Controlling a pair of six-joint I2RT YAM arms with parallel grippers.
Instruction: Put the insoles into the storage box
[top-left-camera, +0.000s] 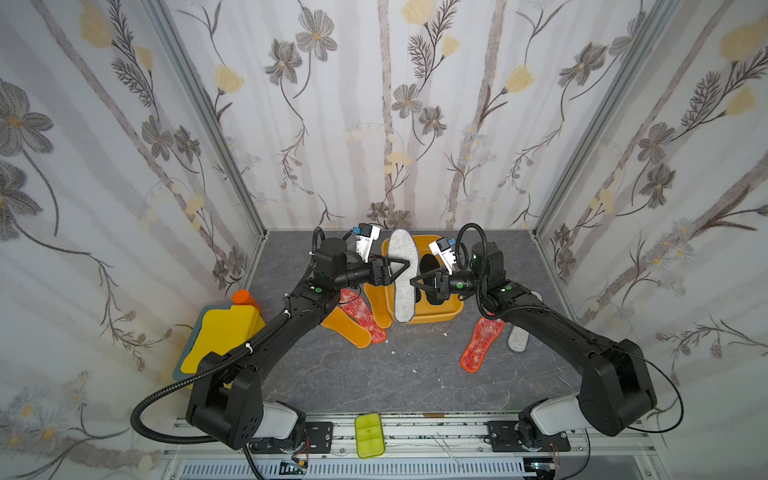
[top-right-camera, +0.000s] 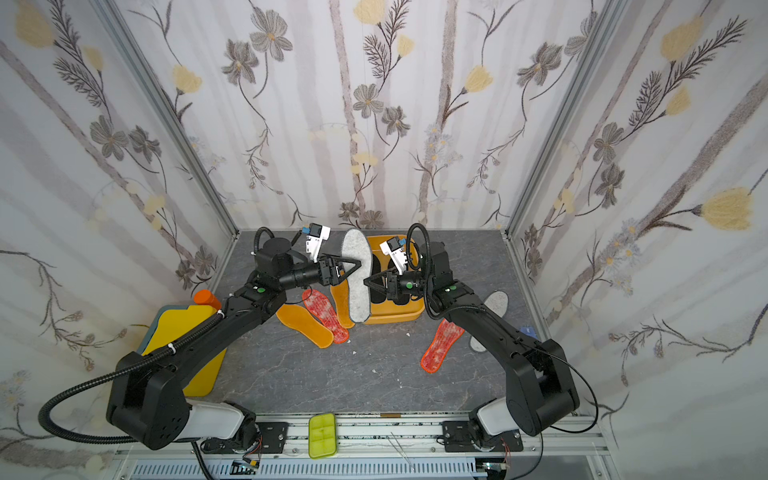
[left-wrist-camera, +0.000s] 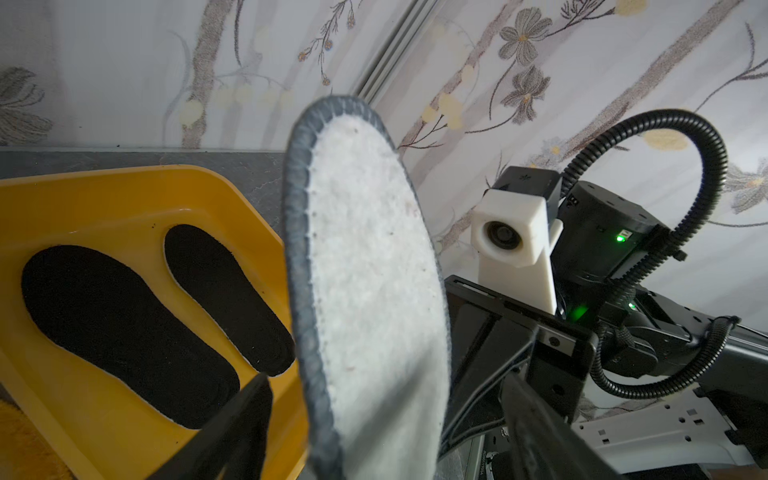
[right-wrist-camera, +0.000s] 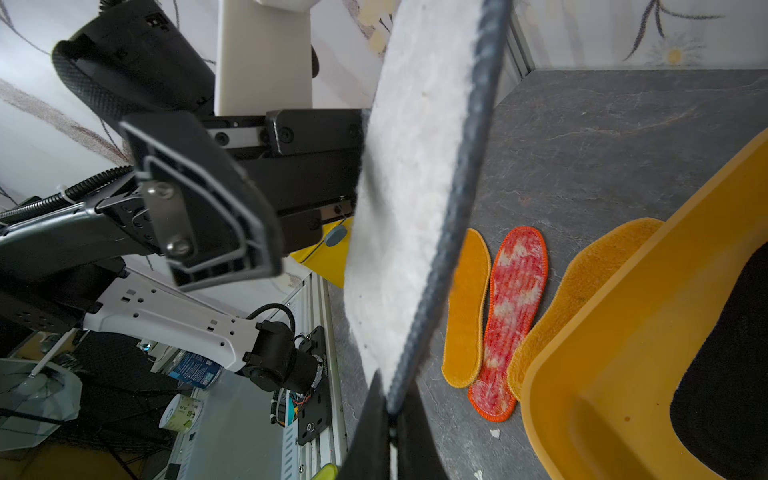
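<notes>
A white felt insole with a grey edge is held upright above the near left part of the yellow storage box. My right gripper is shut on its edge. In the left wrist view my left gripper stands open, its fingers spread on either side of the same insole. Inside the box lie two black insoles. Left of the box, on the table, are a red insole and two orange insoles. Another red insole and a grey-white insole lie on the right, partly behind the right arm.
A yellow container with an orange cap stands at the left, beside the left arm. A small green tray sits at the front edge. The table's front middle is clear apart from small scraps.
</notes>
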